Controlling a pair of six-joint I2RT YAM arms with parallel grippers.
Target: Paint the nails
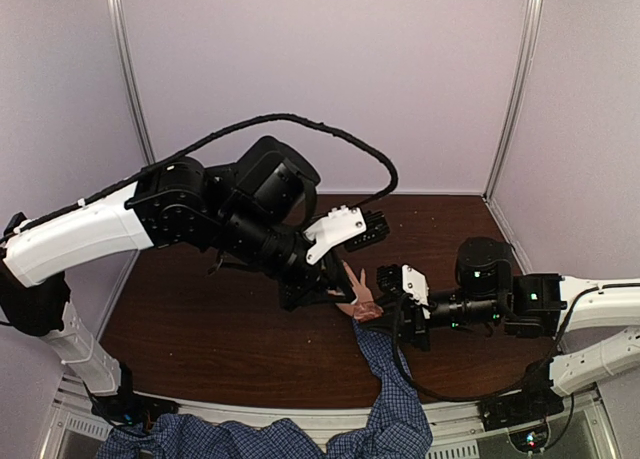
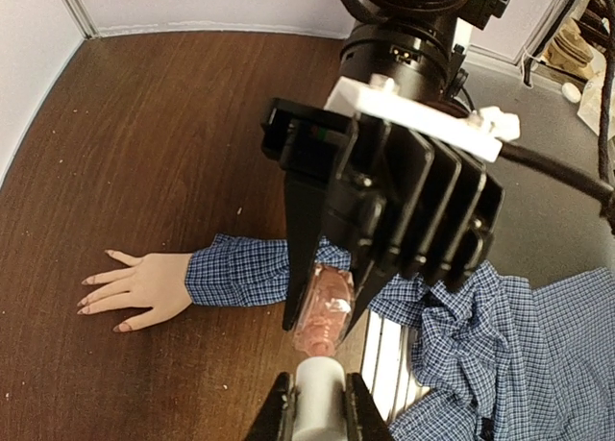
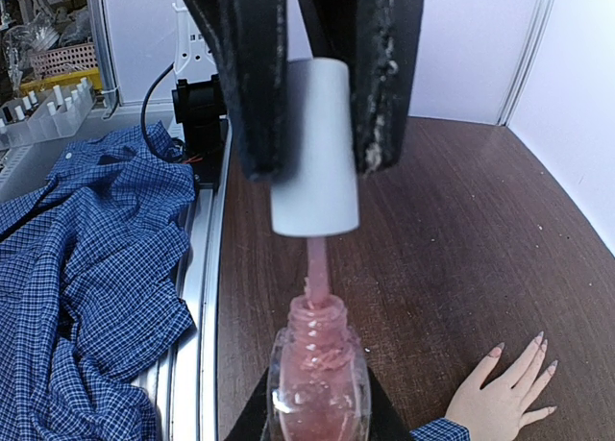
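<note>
My left gripper is shut on the white brush cap [image 2: 317, 383], directly over the pink polish bottle [image 3: 319, 383]. The brush stem [image 3: 317, 263] runs down from the cap into the bottle's neck. My right gripper is shut on the bottle, below the cap. A model hand [image 2: 144, 287] with slim fingers and nails lies on the dark table in a blue checked sleeve [image 2: 240, 273]; in the top view the grippers partly cover it.
Crumpled checked cloth [image 3: 96, 268] lies along the table's front metal rail [image 3: 207, 316]. A tray of small bottles [image 3: 43, 114] stands outside the work area. The wooden table [image 1: 220, 339] is otherwise clear, with pale walls around it.
</note>
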